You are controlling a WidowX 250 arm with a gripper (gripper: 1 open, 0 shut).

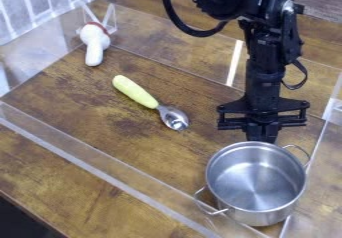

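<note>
A steel pot (254, 182) with wire handles stands at the lower right, its opening facing up toward the camera. My black gripper (265, 136) is just behind the pot's far rim, pointing down; its fingertips are small and partly hidden there, and it appears shut, with nothing clearly visible between them.
A spoon with a yellow handle (138, 92) lies left of centre on the wooden table (94, 142). A white object (94, 47) sits at the upper left. Clear plastic walls border the work area. The left middle of the table is otherwise free.
</note>
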